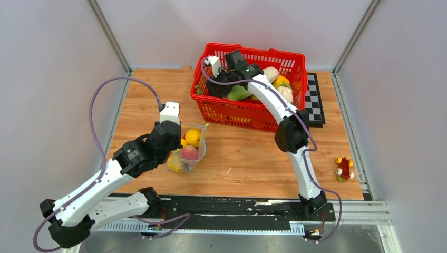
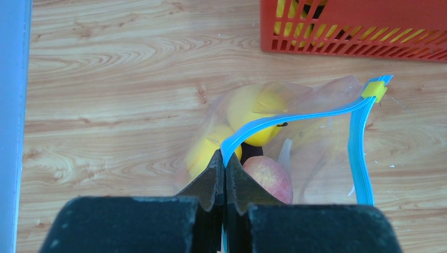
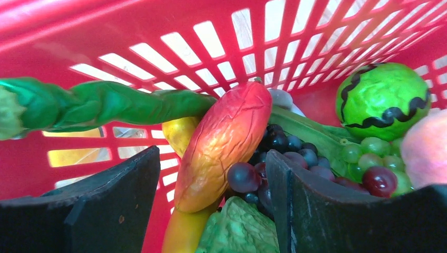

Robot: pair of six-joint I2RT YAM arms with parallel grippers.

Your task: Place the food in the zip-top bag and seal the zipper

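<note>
The clear zip top bag [image 2: 321,147] stands open on the table with yellow fruit [image 1: 193,137] and a peach [image 2: 268,177] inside; its blue rim carries a yellow slider [image 2: 373,90]. My left gripper is shut on the bag's rim. My right gripper hangs open inside the red basket [image 1: 237,113], over a red-orange mango [image 3: 224,142], dark grapes [image 3: 243,178] and a leafy green piece [image 3: 237,234], holding nothing.
The basket also holds a green pepper [image 3: 79,103], a small watermelon [image 3: 380,95] and green grapes [image 3: 369,153]. A checkered board [image 1: 314,100] lies right of it, a toy car [image 1: 345,169] at the right edge. The table's middle front is clear.
</note>
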